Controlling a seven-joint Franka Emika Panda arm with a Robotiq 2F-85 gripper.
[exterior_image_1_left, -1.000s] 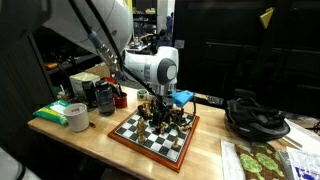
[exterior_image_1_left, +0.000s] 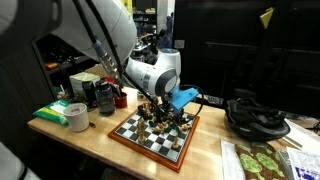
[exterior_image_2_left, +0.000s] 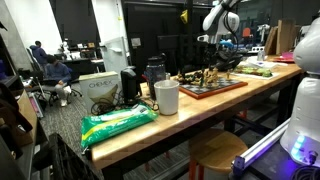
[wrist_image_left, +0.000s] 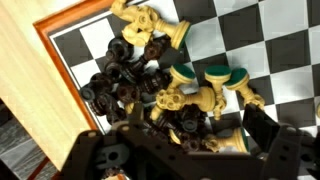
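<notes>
A black-and-white chessboard (exterior_image_1_left: 127, 131) with a brown rim lies on the wooden table. Gold chess pieces (wrist_image_left: 205, 98) with green felt bases and dark brown pieces (wrist_image_left: 112, 100) are heaped on it, many lying on their sides. Over the heap, my gripper stands open, its two dark fingers wide apart. Several gold and dark pieces show between and below the fingertips, with none gripped. From exterior view 1, the gripper (exterior_image_1_left: 170, 113) is low over the board, and its tips are hard to make out among the pieces.
A white mug (exterior_image_1_left: 77, 117), a dark jar (exterior_image_1_left: 104, 98) and a green packet (exterior_image_1_left: 50, 110) stand left of the board. To the right are a black bag (exterior_image_1_left: 256, 118) and a patterned sheet (exterior_image_1_left: 262, 162). Bare table shows right of the board.
The arm's white upper links have swung lower and changed pose, while the hand stays over the same heap. No piece has visibly moved.
</notes>
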